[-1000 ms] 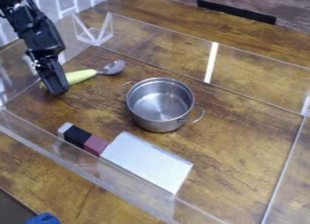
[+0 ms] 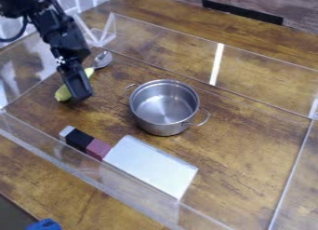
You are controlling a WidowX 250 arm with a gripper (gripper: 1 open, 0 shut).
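My black gripper (image 2: 76,83) is low over the wooden table at the upper left, its fingers at a spoon with a pale yellow-green handle (image 2: 59,96) and a grey head (image 2: 103,58). The gripper hides much of the handle; whether it touches or holds it I cannot tell. A steel pot (image 2: 165,106) with two side handles stands right of the gripper, apart from it.
A white block (image 2: 151,167) with a dark red and black piece (image 2: 92,145) lies at the front. Clear panels border the work area. The table's right half is bare. A blue object (image 2: 45,224) sits at the bottom left corner.
Over the last second my gripper moved further right. The spoon has shifted from its earlier slant to a steeper one.
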